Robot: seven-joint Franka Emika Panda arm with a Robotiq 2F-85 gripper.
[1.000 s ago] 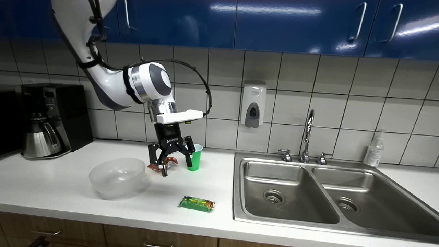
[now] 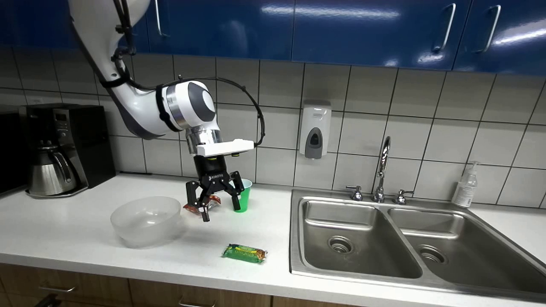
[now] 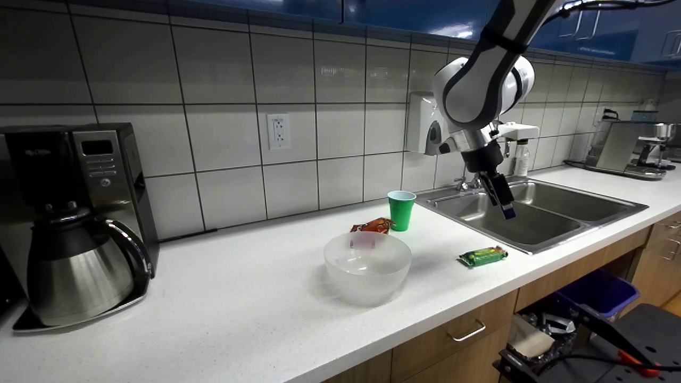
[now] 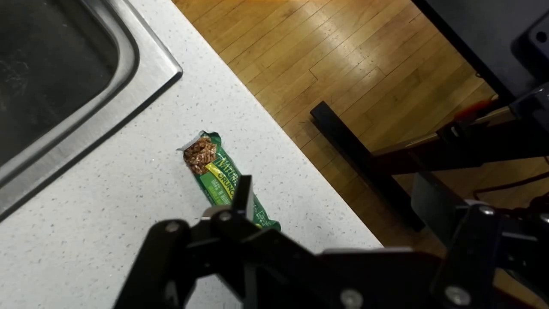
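Above the counter my gripper (image 2: 221, 215) hangs open, its fingers spread with nothing between them. A green granola bar (image 2: 245, 253) lies flat on the white counter, below and apart from the fingers. In the wrist view the same granola bar (image 4: 221, 177) shows its printed face, and a dark finger (image 4: 244, 201) covers part of its lower end. A frosted bowl (image 2: 146, 221) stands to the left; in exterior view 2 the bowl (image 3: 367, 268) looks empty. Behind it lie a red wrapped packet (image 3: 373, 226) and an upright green cup (image 3: 400, 210).
A steel double sink (image 2: 353, 197) is set into the counter right of the granola bar. The coffee maker (image 3: 83, 217) stands far left. The counter's front edge runs close to the bar. Open counter lies between the bowl and the coffee maker.
The arm and gripper have shifted very slightly right and down. The granola bar, bowl, cup and red packet have stayed where they were.
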